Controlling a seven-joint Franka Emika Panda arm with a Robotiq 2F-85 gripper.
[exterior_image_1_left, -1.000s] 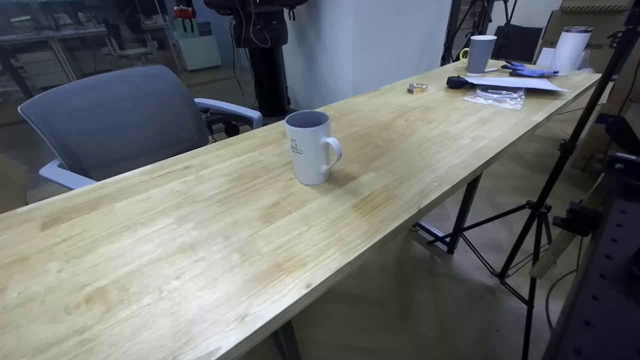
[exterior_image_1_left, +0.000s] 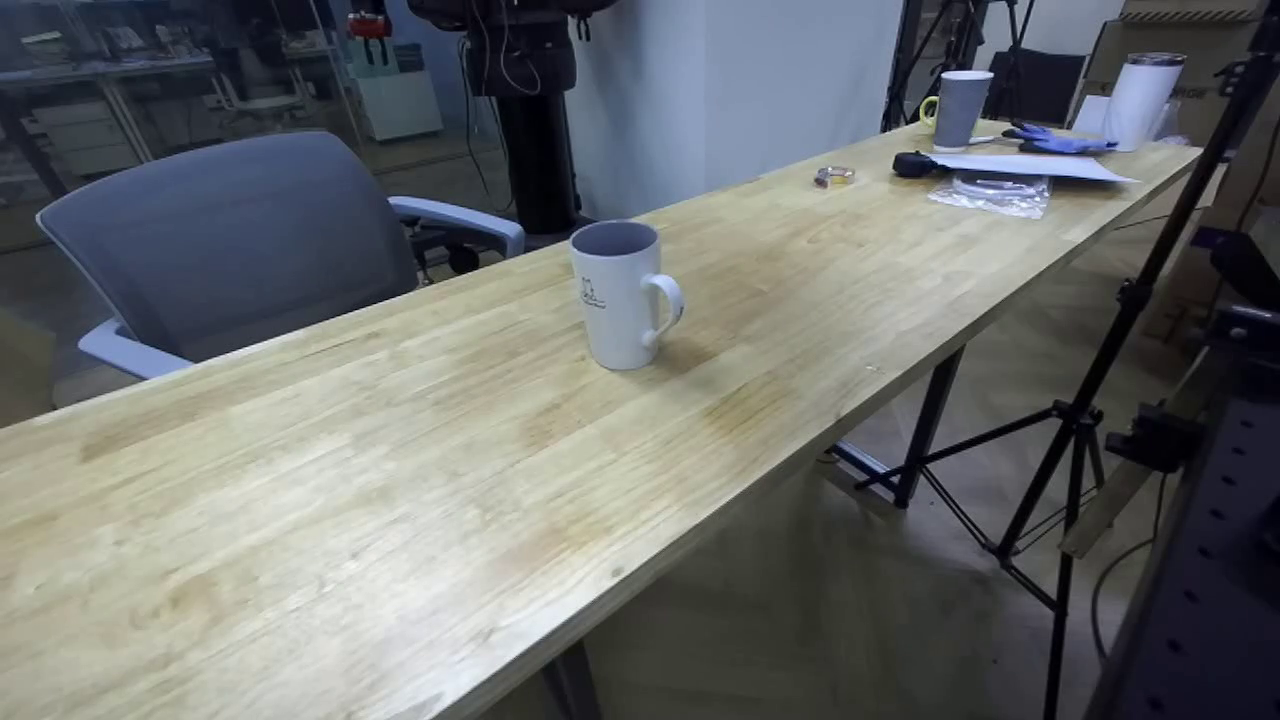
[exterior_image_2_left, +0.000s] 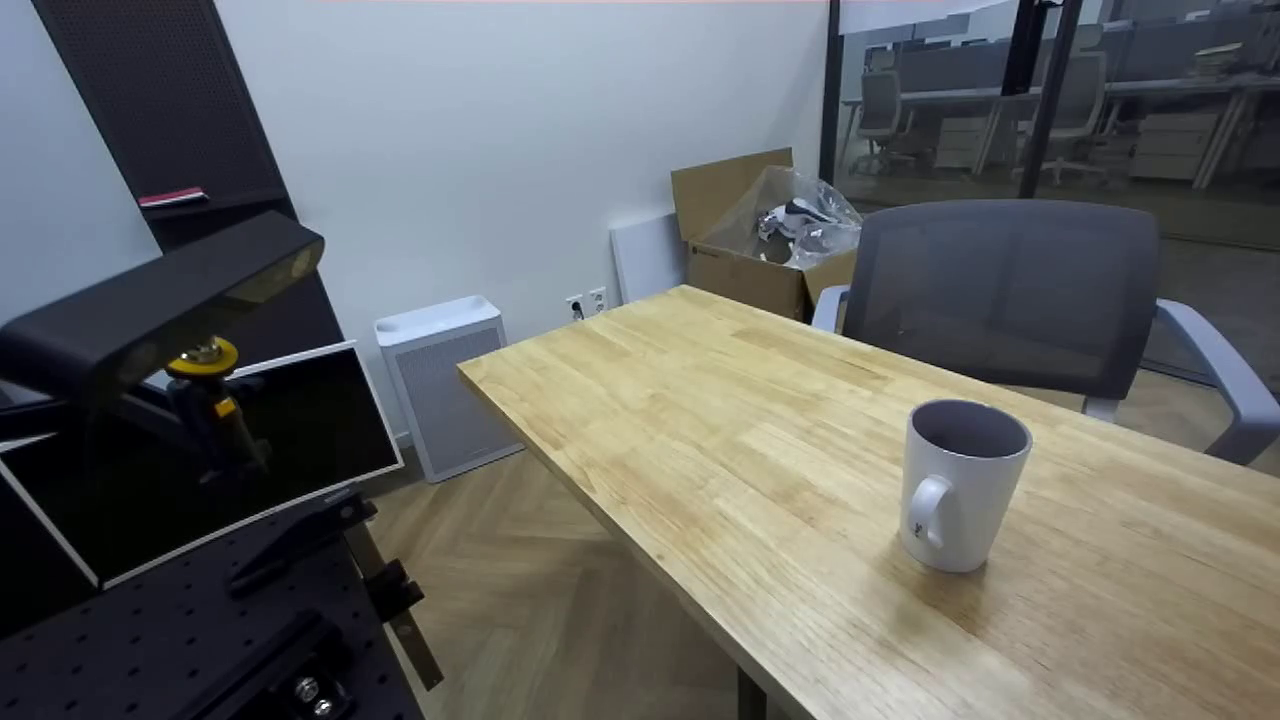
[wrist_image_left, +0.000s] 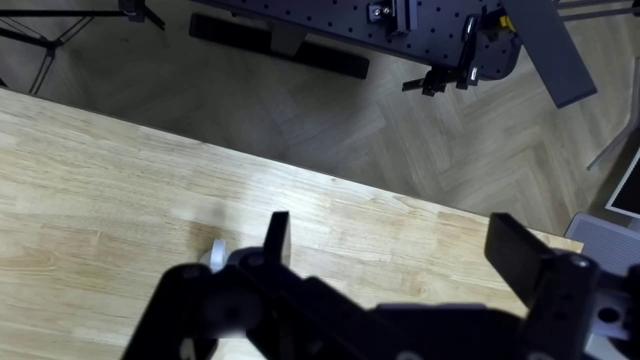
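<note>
A white mug (exterior_image_1_left: 623, 310) with a grey inside and a small drawing stands upright on the wooden table (exterior_image_1_left: 336, 480). From the other side, exterior view 2 shows the same mug (exterior_image_2_left: 962, 492) with its handle toward the table's near long edge. In the wrist view my gripper is open, its two fingers wide apart with bare tabletop between them, and the table's edge, the floor and a black perforated stand beyond. Just left of the left finger, part of the mug (wrist_image_left: 217, 257) shows; the gripper's body hides the rest. Neither exterior view shows the gripper.
At the table's far end lie a grey cup (exterior_image_1_left: 961, 110), a white tumbler (exterior_image_1_left: 1142, 102), blue gloves (exterior_image_1_left: 1056, 140), paper and a plastic bag (exterior_image_1_left: 993, 192). A chair (exterior_image_2_left: 1005, 300) stands against one long side. Around the mug the tabletop is clear.
</note>
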